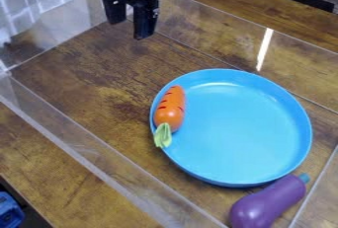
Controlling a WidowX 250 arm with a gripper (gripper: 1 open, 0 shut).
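Observation:
My black gripper [130, 15] hangs near the top edge, left of centre, apart from the objects, with its fingers open and nothing visible between them. An orange toy carrot [169, 110] with a pale green top lies on the left side of a blue plate [240, 135]. A purple toy eggplant [264, 202] lies at the bottom right, off the plate.
The wooden floor [79, 84] is bare left of the plate and below my gripper. Clear walls edge the area at the left and bottom. A small blue object [8, 210] shows at the lower left corner.

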